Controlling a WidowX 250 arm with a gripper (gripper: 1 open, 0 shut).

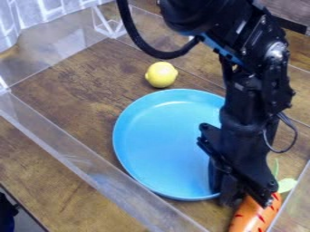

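My black gripper (227,186) is low over the right side of the blue plate (158,145), its lower end at the plate's rim. An orange toy carrot (255,214) with green leaves lies just right of the plate, beside and partly behind the gripper. The fingertips are dark and largely hidden, so I cannot tell whether they hold anything. A yellow lemon (161,75) sits behind the plate.
Clear plastic walls (72,154) edge the wooden surface on the left, back and front right. The wooden area left of the lemon is bare.
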